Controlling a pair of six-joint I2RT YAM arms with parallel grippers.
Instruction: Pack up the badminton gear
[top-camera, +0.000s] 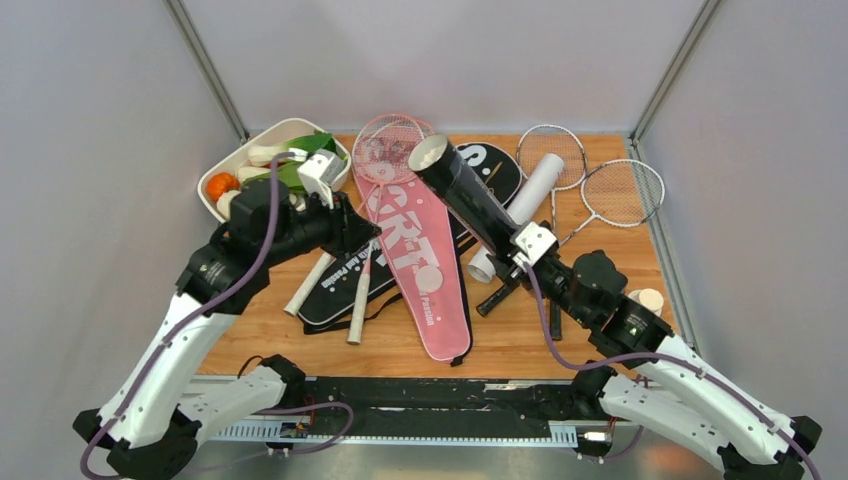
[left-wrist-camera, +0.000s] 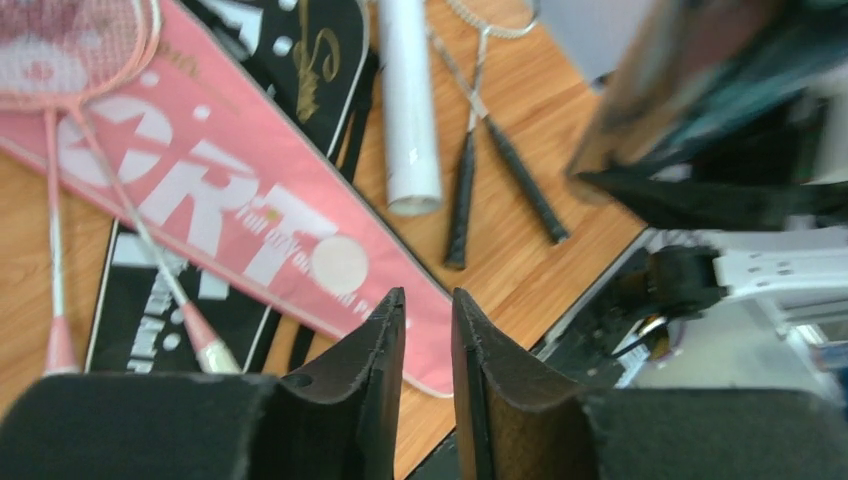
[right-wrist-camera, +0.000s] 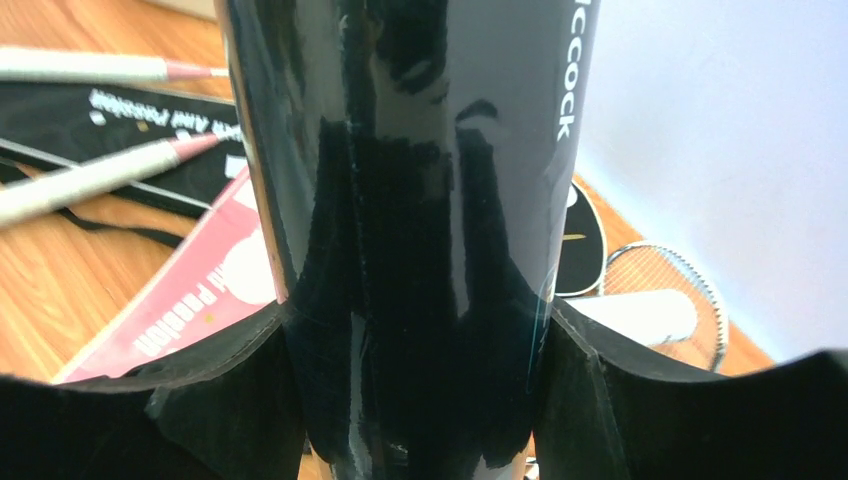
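Observation:
A black shuttlecock tube (top-camera: 460, 195), tilted toward the upper left, is held in my right gripper (top-camera: 515, 260); it fills the middle of the right wrist view (right-wrist-camera: 415, 200). My left gripper (top-camera: 355, 230) hangs above the pink racket bag (top-camera: 425, 285), its fingers slightly apart and empty in its wrist view. The black bag (top-camera: 335, 285) lies partly under the pink one. Pink rackets (top-camera: 390, 150) lie on the bags; two white-framed rackets (top-camera: 620, 192) lie at the right. A white tube (top-camera: 530, 200) lies between.
A white bin (top-camera: 240, 160) of vegetables stands at the back left. Small cream cylinders (top-camera: 648, 300) sit at the right edge, partly behind the right arm. Bare table (top-camera: 500, 350) shows at the front.

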